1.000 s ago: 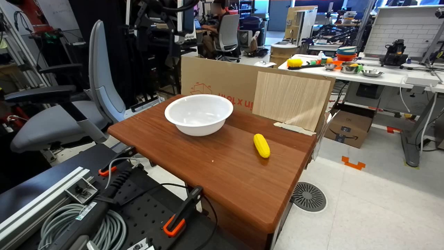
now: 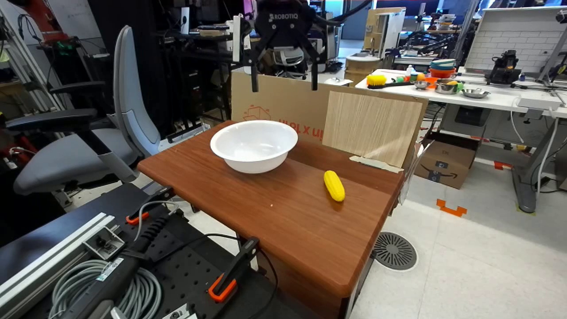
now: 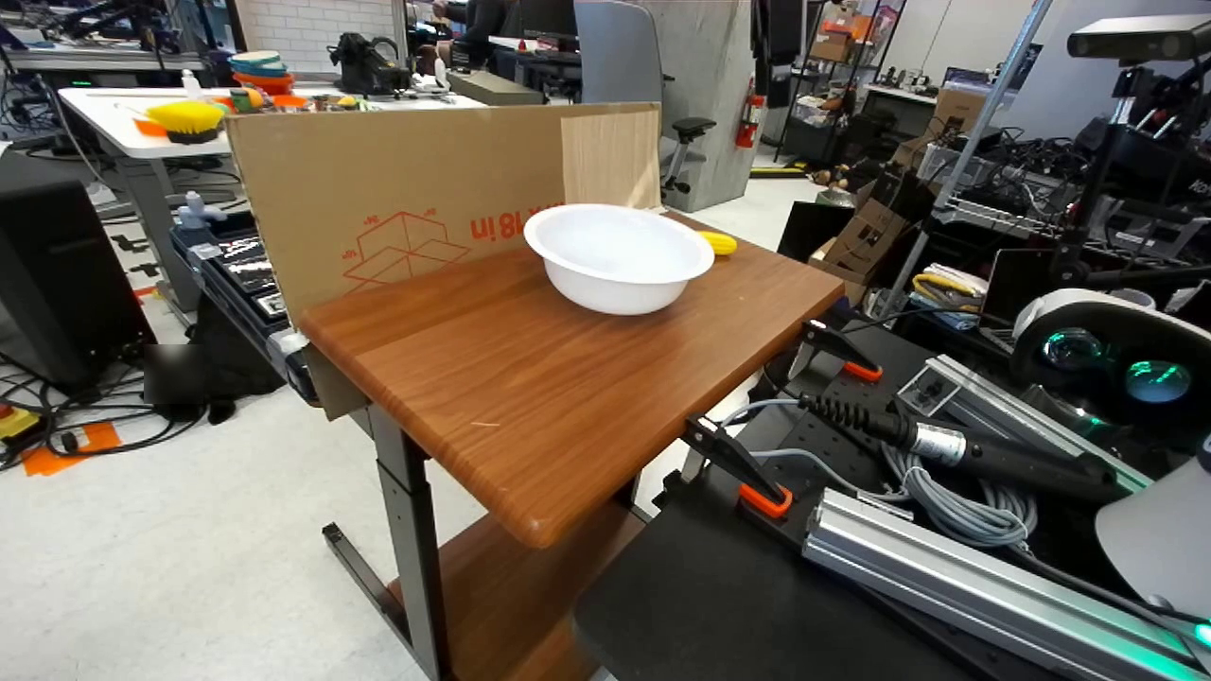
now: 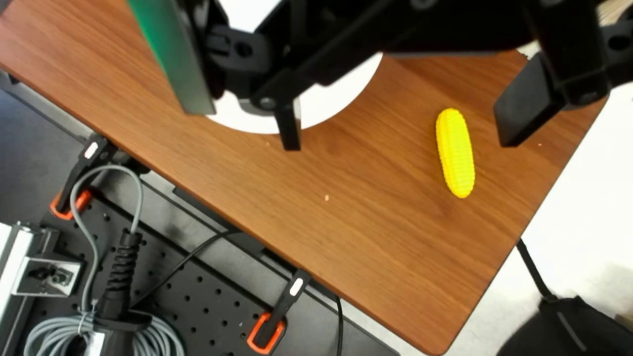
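A yellow corn cob [image 2: 334, 186] lies on the brown table [image 2: 297, 223], to the right of a white bowl [image 2: 254, 146] in exterior view 1. The bowl's inside looks empty there. From exterior view 2, the bowl [image 3: 619, 259] partly covers the corn [image 3: 718, 243]. High above the table, my gripper [image 2: 284, 87] stands open, its two fingers wide apart and nothing between them. In the wrist view the corn [image 4: 455, 153] shows below the gripper, nearer the right finger, while the gripper's body hides much of the bowl [image 4: 338, 98].
A cardboard panel [image 2: 287, 106] stands along the table's far edge. Orange-tipped clamps [image 2: 232, 274] grip the near edge beside a black perforated board [image 2: 183, 276] with coiled cable. The tabletop in front of the bowl and corn is clear.
My gripper has swung right in exterior view 1, from the upper left to above the table, and its open fingers now show. The bowl and corn have stayed put.
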